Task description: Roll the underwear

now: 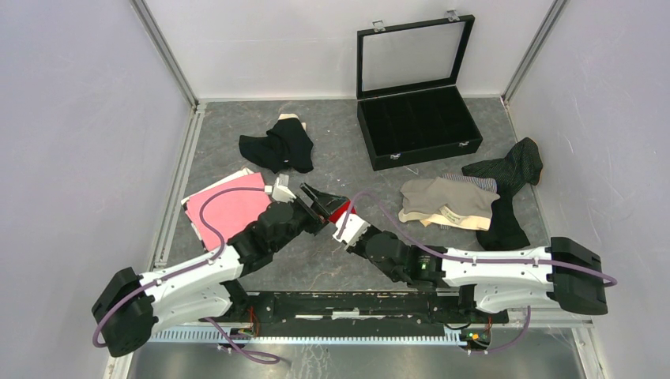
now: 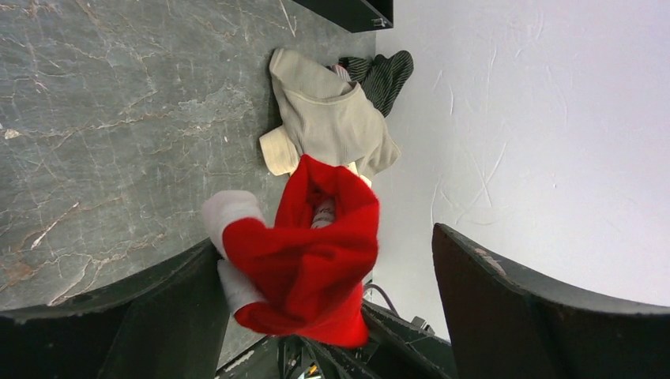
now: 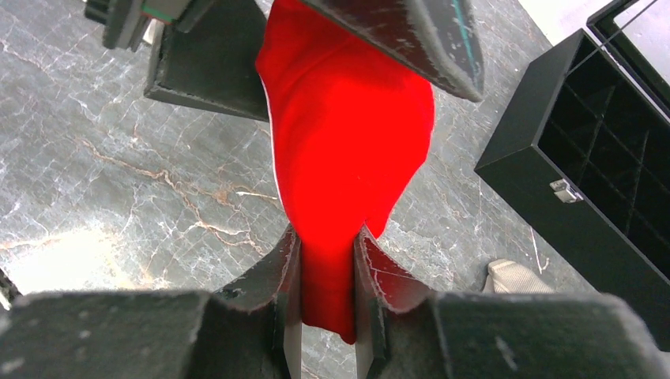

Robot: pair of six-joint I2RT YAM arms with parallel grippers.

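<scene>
A red cloth with some whitish parts, taken to be the underwear (image 2: 316,260), hangs bunched in folds above the table. My right gripper is shut on its lower end, as the right wrist view shows. Around its other end my left gripper stands open, one dark finger (image 2: 150,316) to the left of the cloth and the other to the right, with a gap beside it. From the top view only a small red patch (image 1: 340,212) shows between the two hands; the rest is hidden.
An open black compartment box (image 1: 419,122) stands at the back. Beige and dark garments (image 1: 446,199) lie on the right. A black garment (image 1: 280,146) and a pink folded cloth (image 1: 229,204) lie on the left. Grey table between is bare.
</scene>
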